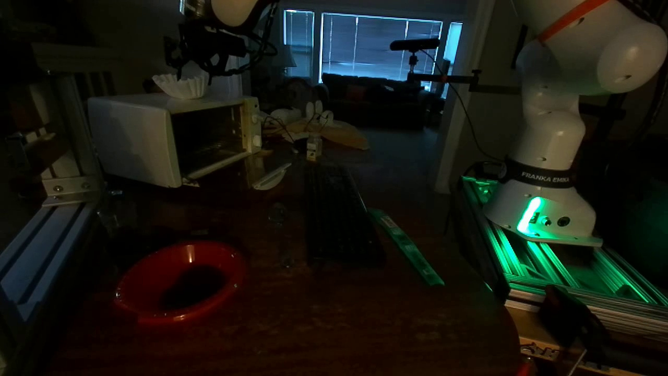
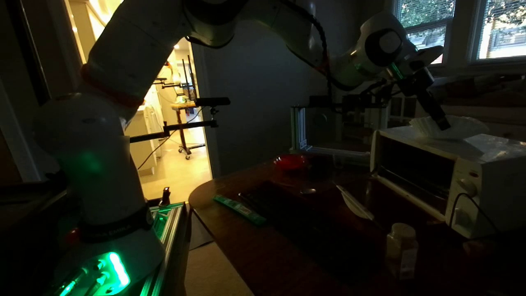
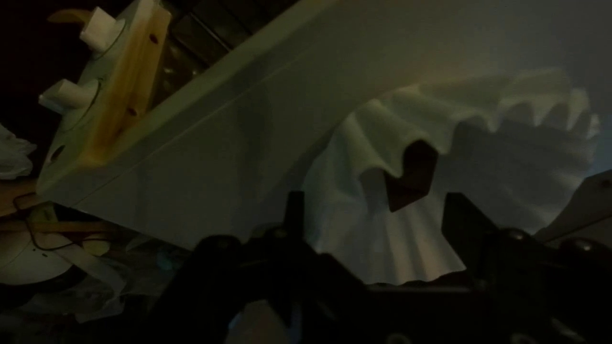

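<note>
A white fluted paper coffee filter [image 1: 181,86] rests on top of the white toaster oven [image 1: 131,134]. My gripper [image 1: 194,70] is over the filter, pointing down, and its fingertip [image 2: 442,122] overlaps the filter in exterior view 2. In the wrist view the gripper is part open, its dark fingers [image 3: 295,215] apart. The near, pleated side of the filter [image 3: 396,241] shows in the gap between them; whether either finger touches the paper is unclear in the dim light. A dark reddish patch shows within the filter's folds.
The table holds a red bowl [image 1: 134,282], a dark keyboard [image 1: 341,216], a green strip-shaped packet [image 1: 410,247], a white dish [image 2: 356,203] and a jar [image 2: 402,249]. Window light shines on the oven beside the filter.
</note>
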